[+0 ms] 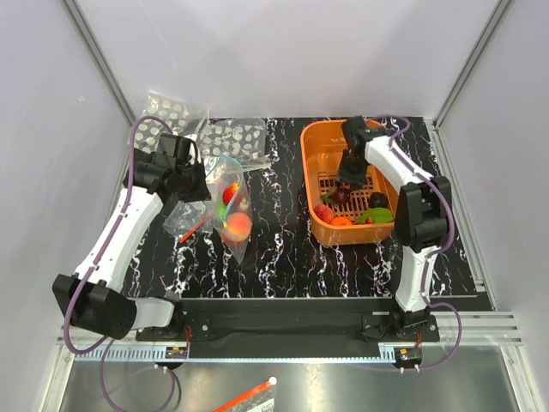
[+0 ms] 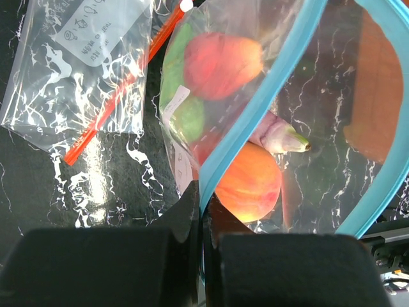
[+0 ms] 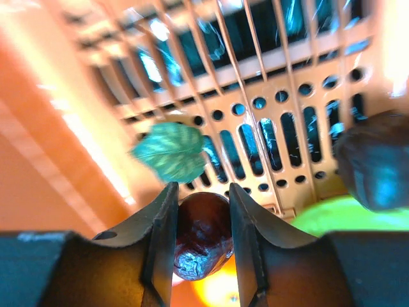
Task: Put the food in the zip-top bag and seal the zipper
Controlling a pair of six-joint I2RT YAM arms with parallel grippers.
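The zip top bag (image 1: 233, 211), clear with a blue zipper (image 2: 261, 114), stands with its mouth spread and holds several pieces of food, among them a peach (image 2: 250, 183). My left gripper is shut at the bag's zipper edge, its fingertips touching the blue strip. Down in the orange basket, my right gripper has a dark red round fruit (image 3: 203, 236) between its part-open fingers. Whether they grip it firmly does not show. A green leafy piece (image 3: 171, 152) lies just beyond the fingertips.
The orange basket (image 1: 307, 172) also holds a peach (image 1: 323, 213), an orange fruit (image 1: 340, 221), a green item (image 1: 375, 215) and a dark round item (image 1: 378, 200). A flat bag with a red slider strip (image 2: 121, 96) lies beside the open bag. Between bag and basket the table (image 1: 276, 206) is clear.
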